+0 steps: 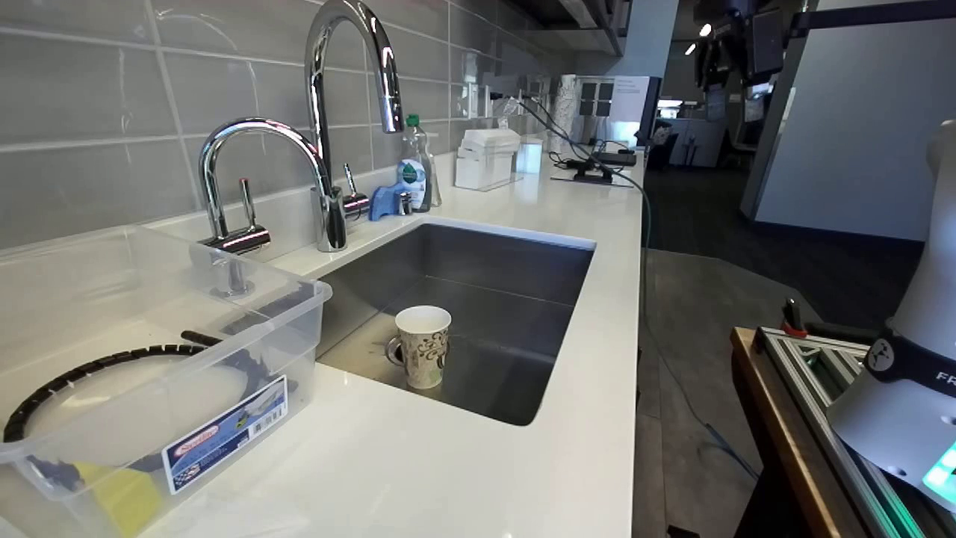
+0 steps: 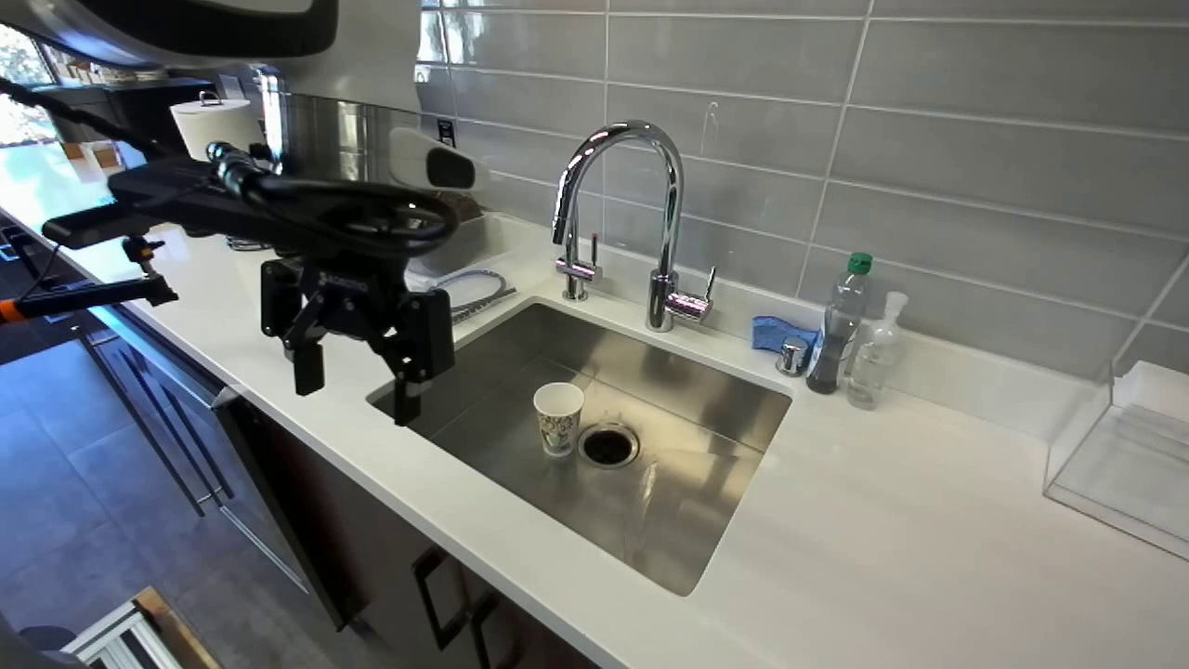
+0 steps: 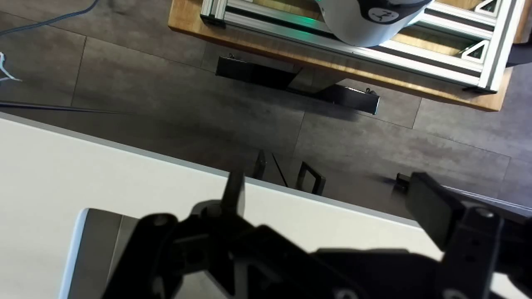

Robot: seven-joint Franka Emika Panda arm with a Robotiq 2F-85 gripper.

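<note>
An upright mug (image 1: 423,351) with a dark floral pattern stands on the floor of the steel sink (image 1: 506,263). In exterior view 2 the mug (image 2: 558,419) is just left of the drain (image 2: 608,445). My gripper (image 2: 358,385) hangs above the counter at the sink's left end, higher than the mug and apart from it. Its fingers are spread wide, and the wrist view shows nothing between the tips of the gripper. The mug is out of sight in the wrist view, where only a corner of the sink (image 3: 102,239) shows.
Chrome faucets (image 1: 332,220) rise behind the sink. A soap bottle (image 2: 839,323), a clear bottle (image 2: 876,357) and a blue cloth (image 2: 781,334) are at the back. A clear plastic bin (image 1: 309,314) holds a dark hose. The counter right of the sink (image 2: 869,535) is largely clear.
</note>
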